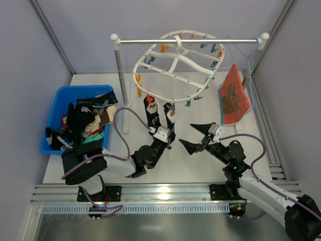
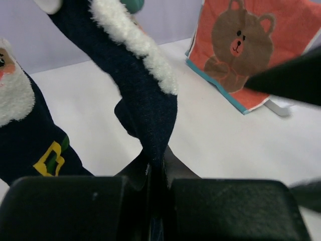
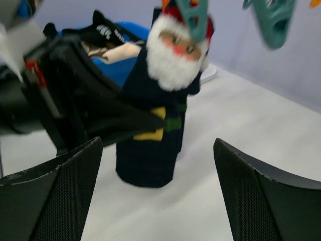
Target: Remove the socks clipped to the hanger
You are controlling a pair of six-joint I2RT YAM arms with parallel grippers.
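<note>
Two dark Santa socks hang from clips on the near-left rim of the round white hanger (image 1: 193, 65). My left gripper (image 1: 167, 141) is shut on the lower end of the right-hand sock (image 1: 170, 114); in the left wrist view that sock's dark cloth (image 2: 153, 113) runs down between the fingers. The left-hand sock (image 1: 152, 110) hangs free beside it, its yellow buckle (image 2: 49, 159) showing. To the right, my right gripper (image 1: 188, 134) stands open and empty, apart from both socks. Its fingers (image 3: 62, 191) frame a Santa sock (image 3: 150, 160), partly covered by the left gripper.
The blue bin (image 1: 62, 100) at the left holds several socks and cloths. An orange bear towel (image 1: 232, 98) hangs at the right. The stand's left post (image 1: 121, 75) rises near the socks. Bare white table lies between the right gripper and the front edge.
</note>
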